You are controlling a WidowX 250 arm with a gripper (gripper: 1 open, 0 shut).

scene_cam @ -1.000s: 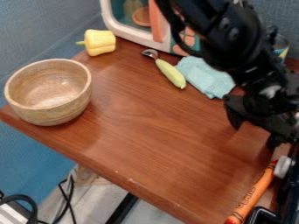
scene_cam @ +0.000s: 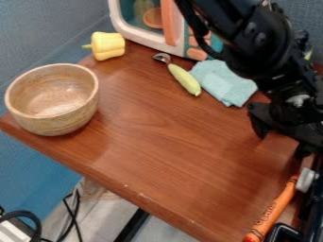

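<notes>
The black robot arm reaches down from the top right to its gripper (scene_cam: 280, 127), low over the right side of the wooden table (scene_cam: 164, 170). Its fingers are dark and partly overlap the arm, so their state is unclear. A wooden bowl (scene_cam: 52, 98) sits at the left edge. Toward the back lie a yellow-green elongated item (scene_cam: 186, 79), a small metal utensil (scene_cam: 163, 58) and a light blue cloth (scene_cam: 225, 85). An orange crayon-like stick (scene_cam: 269, 214) lies at the front right, below the gripper.
A yellow pepper-like object (scene_cam: 108, 45) stands at the back left, beside a white toy appliance (scene_cam: 142, 30). The middle of the table is clear. Black cables hang off the table at the lower left.
The arm and gripper have shifted very slightly to the right. The objects on the table are unmoved.
</notes>
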